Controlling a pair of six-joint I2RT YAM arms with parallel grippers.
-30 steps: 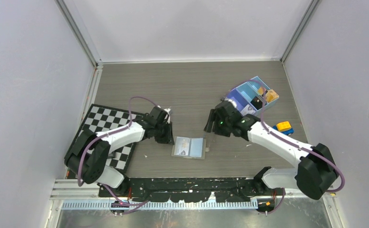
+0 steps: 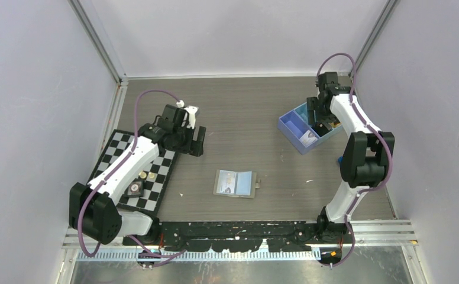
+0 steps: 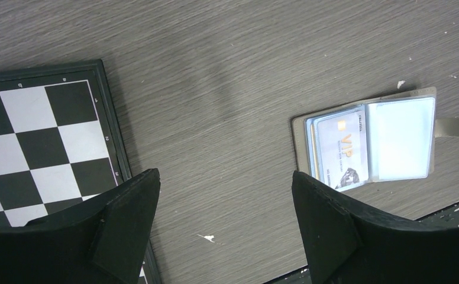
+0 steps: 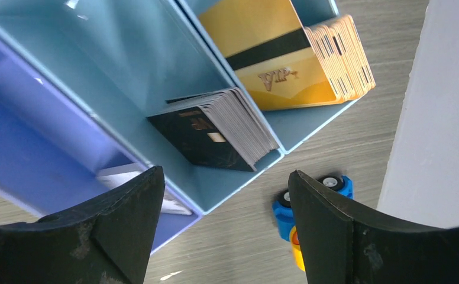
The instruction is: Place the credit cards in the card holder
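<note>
The card holder (image 2: 237, 183) lies spread flat near the front of the table, its strap on the right. A pale VIP card (image 3: 340, 149) shows in its left sleeve; the right sleeve (image 3: 402, 139) looks blank. Left of and beyond the holder, my left gripper hangs open and empty. Over the divided box (image 4: 231, 186), my right gripper is open with nothing between its fingers. Black cards (image 4: 206, 133) are stacked in a light blue compartment, gold VIP cards (image 4: 286, 65) in the one beside it. A white card (image 4: 174, 204) is partly hidden in the purple compartment.
A checkered board (image 2: 120, 142) with small items on it lies under the left arm. A blue and yellow toy (image 4: 286, 219) sits close to the box at the right. Bare table stretches between the arms.
From beyond the right side of the holder, my right gripper has swung back and right to the box. The left one has drawn back and left, away from the holder.
</note>
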